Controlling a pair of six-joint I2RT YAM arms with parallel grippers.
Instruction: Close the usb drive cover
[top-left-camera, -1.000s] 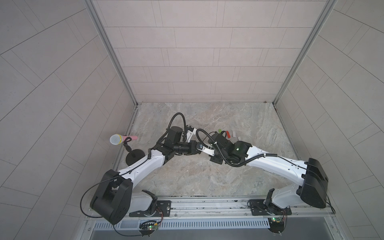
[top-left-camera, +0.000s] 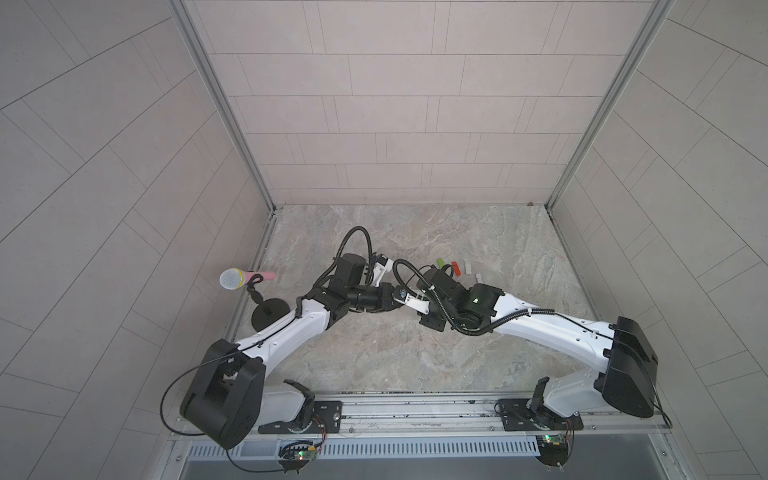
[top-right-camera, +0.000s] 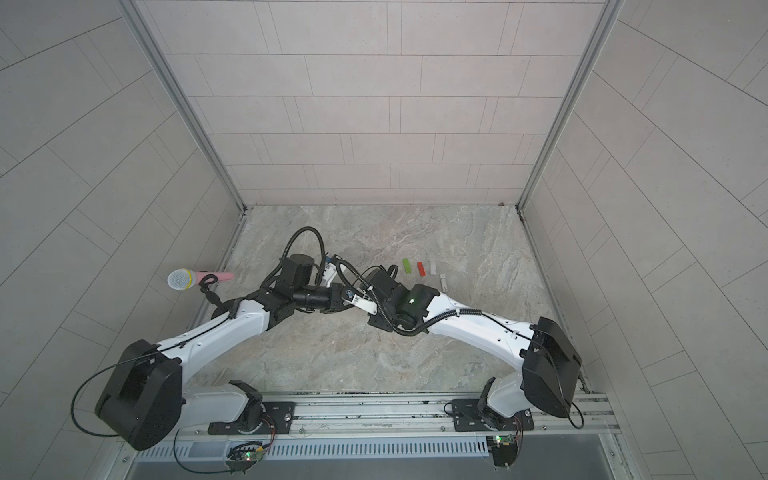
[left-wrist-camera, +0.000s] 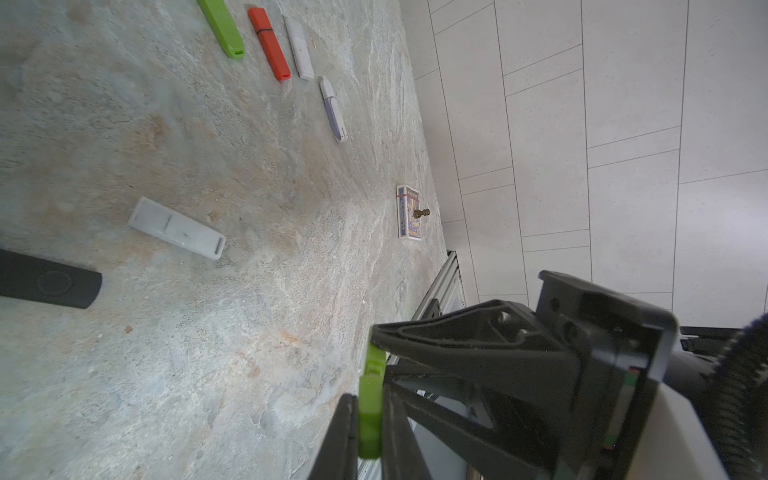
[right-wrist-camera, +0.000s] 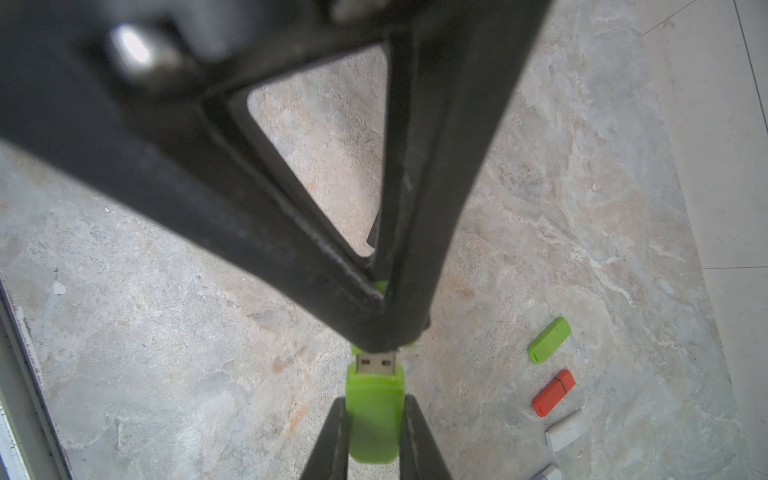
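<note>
Two green usb drive parts are held end to end between my grippers, above the table. In the right wrist view, my right gripper is shut on one green part (right-wrist-camera: 374, 420). A short stretch of metal plug (right-wrist-camera: 376, 362) shows between this part and the green edge under the left gripper's dark fingers (right-wrist-camera: 392, 312). In the left wrist view, my left gripper is shut on the other green part (left-wrist-camera: 369, 412). Which part is the cover, I cannot tell. The top views hide both parts behind the wrists.
On the table lie a white usb drive (left-wrist-camera: 177, 227), a black drive (left-wrist-camera: 48, 278), and green (right-wrist-camera: 549, 340), red (right-wrist-camera: 553, 393) and white (right-wrist-camera: 566, 432) drives in a row. A microphone stands at the left. At the front right of the table lies a small card box with a chess piece.
Both arms stand almost still in the top left view; at most a very slight shift of the right arm shows.
</note>
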